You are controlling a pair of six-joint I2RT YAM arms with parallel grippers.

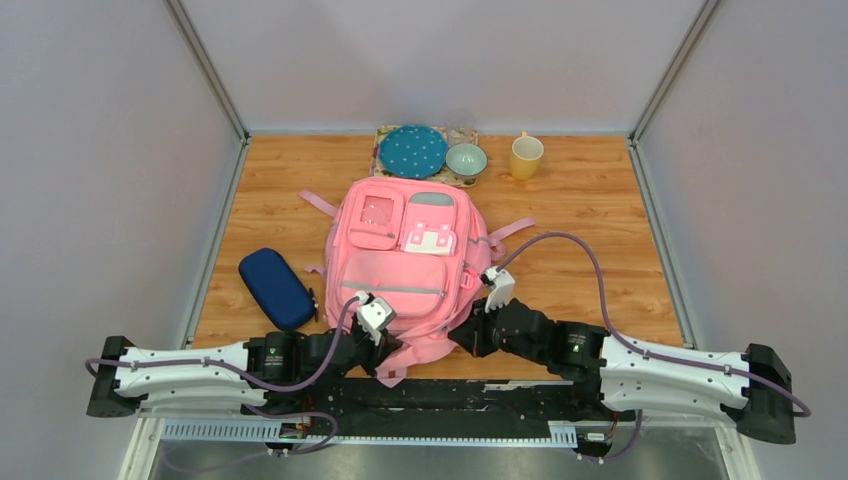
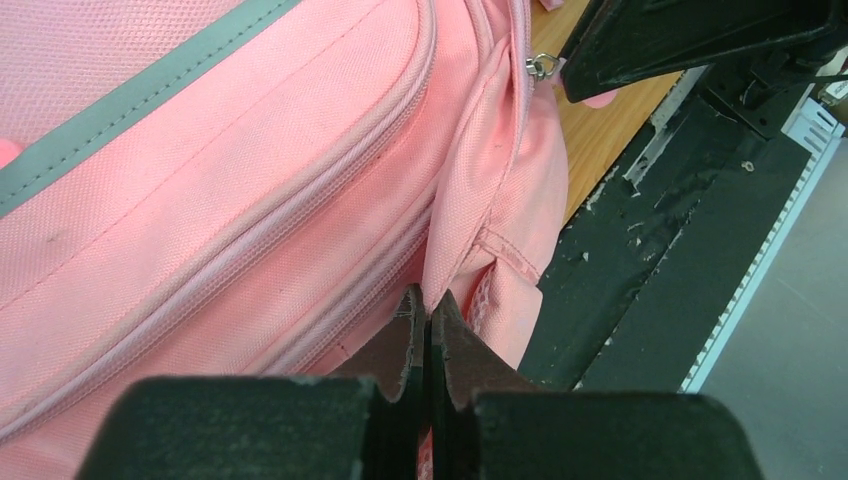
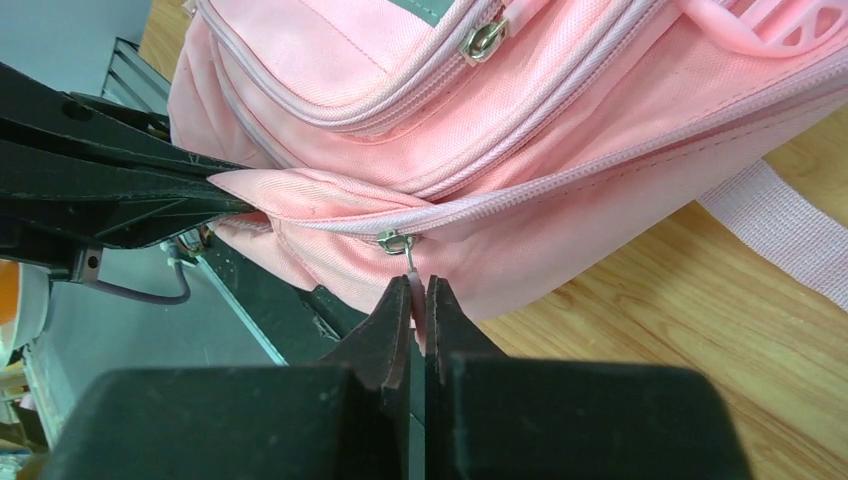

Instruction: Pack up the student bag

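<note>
The pink backpack (image 1: 400, 240) lies flat on the table, its lower edge between my grippers. In the left wrist view, my left gripper is shut at the lower corner, pinching a fold of pink fabric at its tips. In the right wrist view, my right gripper is shut on a zipper pull (image 3: 418, 320) with pink tab, along the long zipper. A dark blue pencil case (image 1: 276, 288) lies left of the backpack.
At the back are a tray (image 1: 380, 170) with blue plate (image 1: 412, 151) and mint bowl (image 1: 466, 160), and a yellow mug (image 1: 525, 158). Free table lies to the right.
</note>
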